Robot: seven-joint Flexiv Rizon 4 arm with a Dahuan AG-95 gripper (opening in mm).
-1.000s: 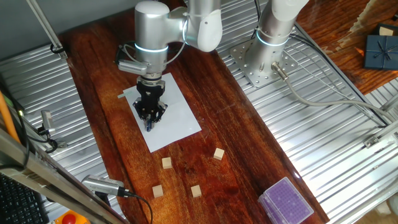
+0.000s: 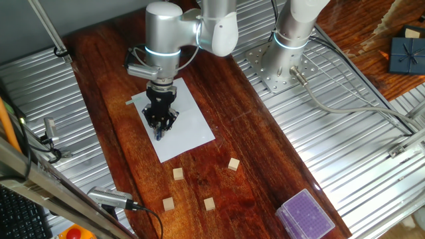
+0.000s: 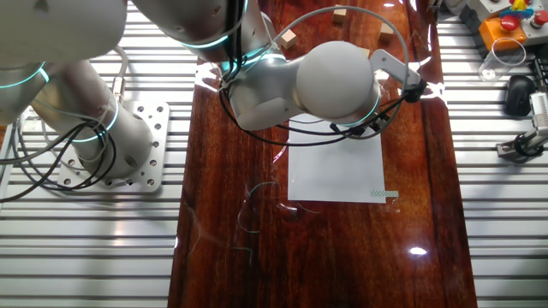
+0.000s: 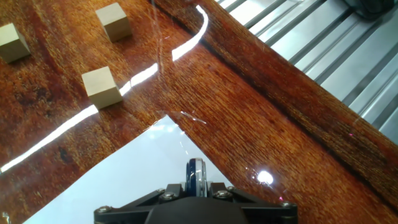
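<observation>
My gripper (image 2: 159,126) hangs low over a white sheet of paper (image 2: 190,126) on the wooden table. In the wrist view, its black fingers close together on a slim dark blue and silver object (image 4: 196,177), which looks like a pen. Whether that object's tip touches the paper cannot be told. The sheet's near corner shows just beyond the object. In the second exterior view the arm hides most of the gripper, while much of the paper (image 3: 334,175) stays visible.
Several wooden cubes lie apart beyond the sheet, among them one nearest the paper (image 2: 178,174) and one to its right (image 2: 234,164). A purple-lidded box (image 2: 307,216) stands at the table's edge. Greenish tape (image 3: 384,194) lies at one paper corner. Bare wood surrounds the sheet.
</observation>
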